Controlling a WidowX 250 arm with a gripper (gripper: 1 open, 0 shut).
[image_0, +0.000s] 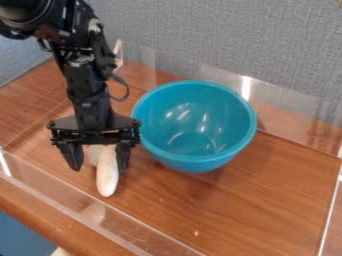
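My black gripper (96, 154) hangs low over the left part of the wooden counter, open, its fingers straddling a pale elongated object (108, 175) that lies on the wood and is partly hidden by the gripper. What that object is, I cannot tell for sure. A large turquoise bowl (195, 130) stands just to the right of the gripper, upright, with nothing visible inside.
The wooden counter (254, 210) is clear at the front right. A clear plastic edge runs along the front left and the back, with a grey speckled wall behind.
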